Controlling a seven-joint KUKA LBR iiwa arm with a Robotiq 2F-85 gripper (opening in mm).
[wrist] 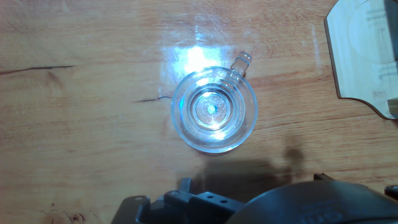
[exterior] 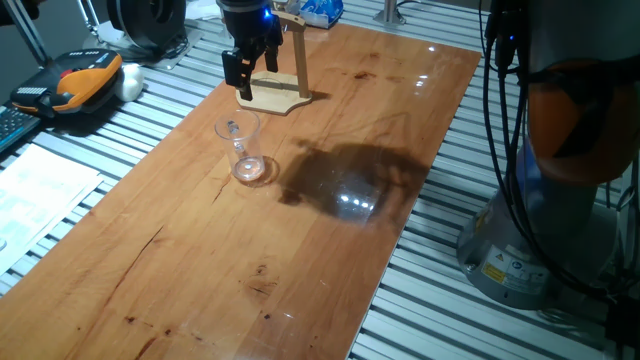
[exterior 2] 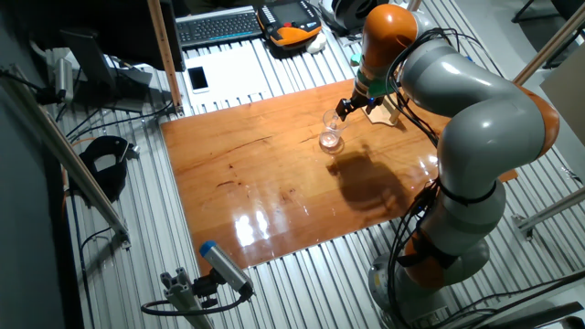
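A clear mug [exterior: 240, 146] stands upright on the wooden board, seemingly empty. From above, the wrist view shows the round rim of the mug [wrist: 214, 109] with its handle [wrist: 241, 63] pointing to the upper right. My gripper [exterior: 258, 80] hangs above the board, just behind the mug in exterior view 1, apart from it. Its two dark fingers look spread, with nothing seen between them. Along the bottom of the wrist view, parts of the gripper show below the mug. In exterior view 2 the gripper [exterior 2: 345, 111] appears close to the mug [exterior 2: 330, 137].
A small wooden stand [exterior: 272, 98] with an upright post sits behind the mug, near the gripper. The wooden board [exterior: 200, 270] is bare toward the front. Beyond its far side lie an orange-black device [exterior: 68, 82] and white paper [exterior: 40, 195].
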